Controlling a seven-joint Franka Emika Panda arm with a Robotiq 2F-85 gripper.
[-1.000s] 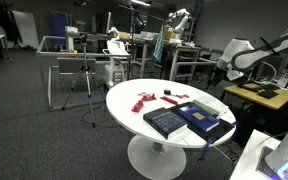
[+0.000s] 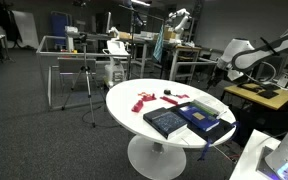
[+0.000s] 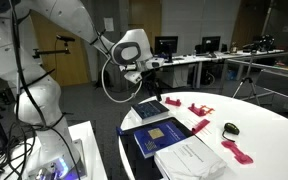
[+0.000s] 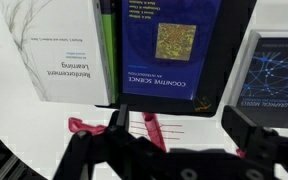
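Observation:
Several books lie on the round white table. In the wrist view, a dark blue Cognitive Science book (image 4: 162, 50) rests in a black tray (image 4: 222, 60), with a white Reinforcement Learning book (image 4: 66, 50) on its left. To the right, apart from the tray, is a dark book with a blue network pattern (image 4: 276, 75). My gripper hovers above the table, its dark fingers spread apart and open. Nothing shows between them except the table and a red object (image 4: 154, 130) below.
More red objects (image 3: 200, 126) are scattered across the table, along with a black and yellow item (image 3: 230, 131). Bare white tabletop (image 3: 274, 140) shows on the far side. In exterior view 1, a tripod (image 2: 87, 75) stands behind the table.
The arm has not moved from its earlier pose. The books, tray and red objects lie where they did before.

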